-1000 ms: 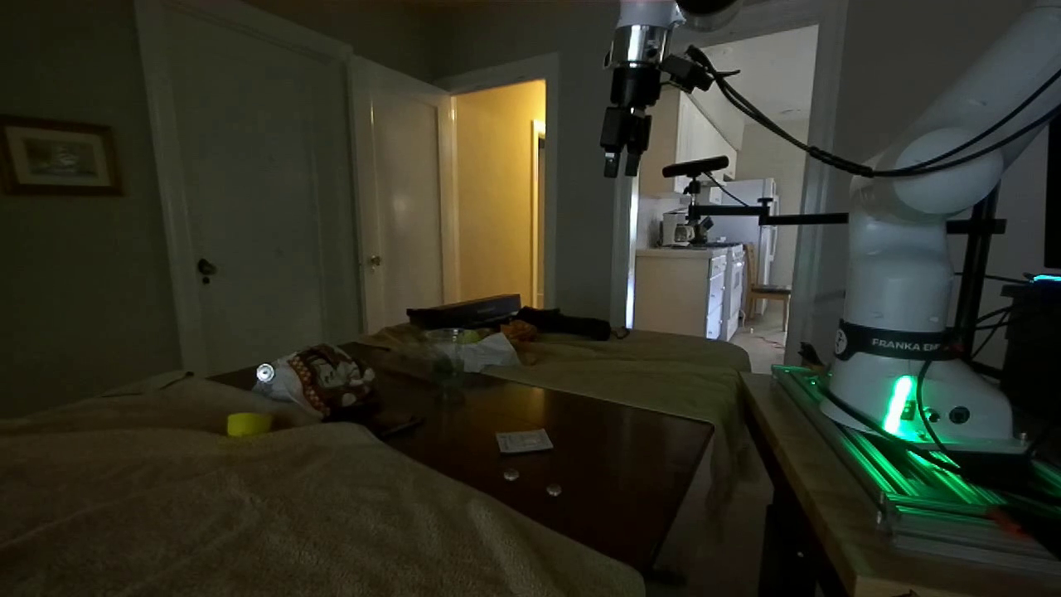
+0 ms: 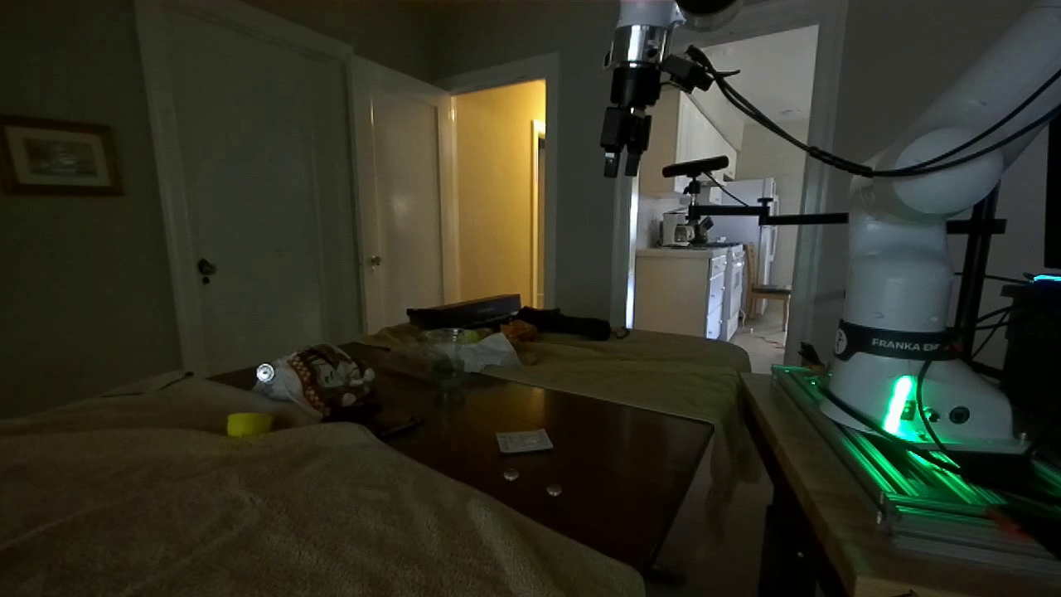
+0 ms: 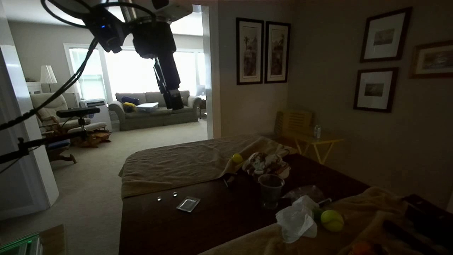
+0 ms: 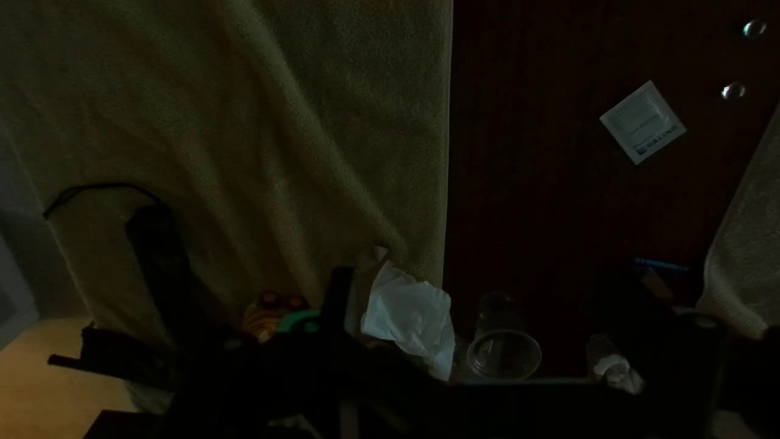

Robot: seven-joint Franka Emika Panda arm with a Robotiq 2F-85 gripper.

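Note:
High above the table hangs my gripper [image 2: 622, 165], pointing down, its two fingers apart and nothing visible between them. In the wrist view its dark fingers stand wide apart at the lower edge. Far below lies a dark brown table [image 2: 607, 468]. On it are a small printed packet [image 4: 643, 123] and two clear round pieces, one nearer the packet [image 3: 175, 194] and one farther off [image 3: 159, 198]. A clear plastic cup [image 3: 270, 193] stands upright beside a crumpled white tissue [image 3: 298, 219]. Behind the cup sits a patterned crumpled bag [image 3: 266, 165].
Tan towels [image 2: 249, 507] cover both sides of the table. A yellow-green ball [image 3: 332, 220] and a yellow object [image 2: 249, 424] rest on them. Dark items [image 2: 464, 312] lie at the far towel's edge. Open table surface surrounds the packet. A camera on a bar [image 2: 695, 167] stands behind the gripper.

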